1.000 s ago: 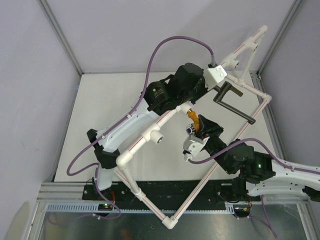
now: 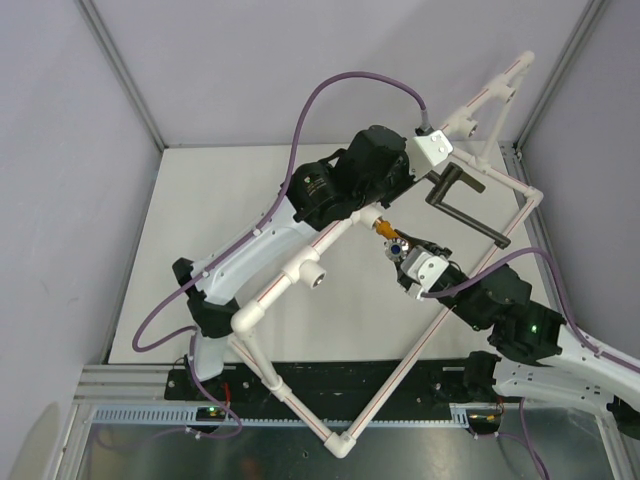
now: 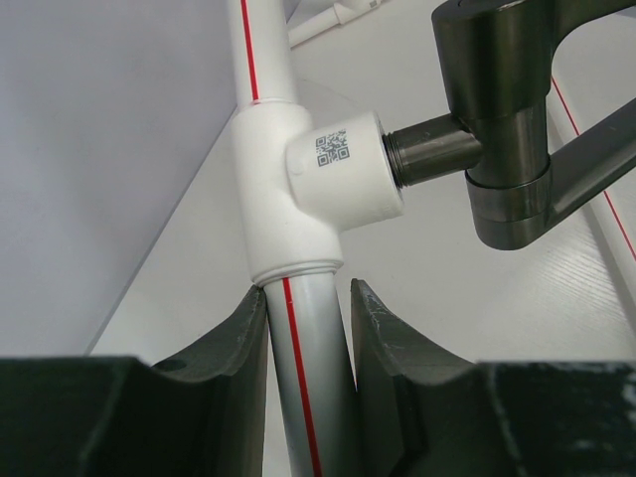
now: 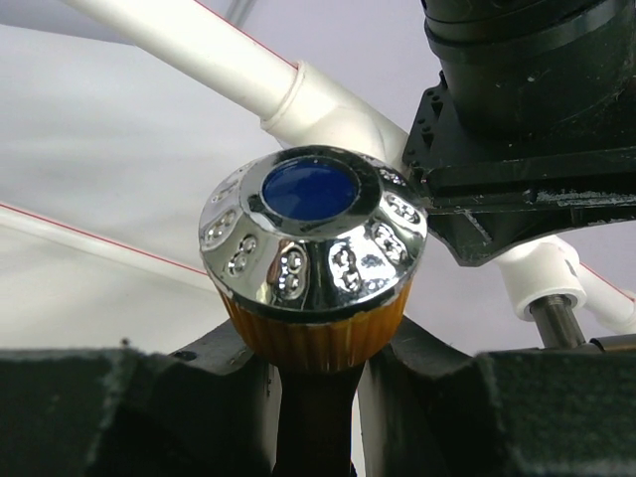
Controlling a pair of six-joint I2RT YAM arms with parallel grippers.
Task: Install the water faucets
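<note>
My left gripper is round the white red-striped pipe [image 3: 253, 50], below a tee [image 3: 278, 199] that holds a dark faucet [image 3: 507, 169] on a threaded stub; whether its fingers fully clamp is unclear. In the top view the dark faucet [image 2: 465, 215] sticks out beside the left arm. My right gripper is shut on an orange faucet with a chrome, blue-capped knob [image 4: 313, 238], which in the top view sits at a tee [image 2: 372, 218] on the diagonal pipe, just below the left gripper.
The white pipe frame [image 2: 390, 385] spans a pale board [image 2: 200, 230]. A side tee [image 2: 312, 272] lower on the diagonal pipe has an open end. Black left-arm housing [image 4: 527, 79] crowds the upper right of the right wrist view.
My right gripper and arm have moved rightward and upward in the top view, the knob turning and shifting right. The left arm has stayed in place.
</note>
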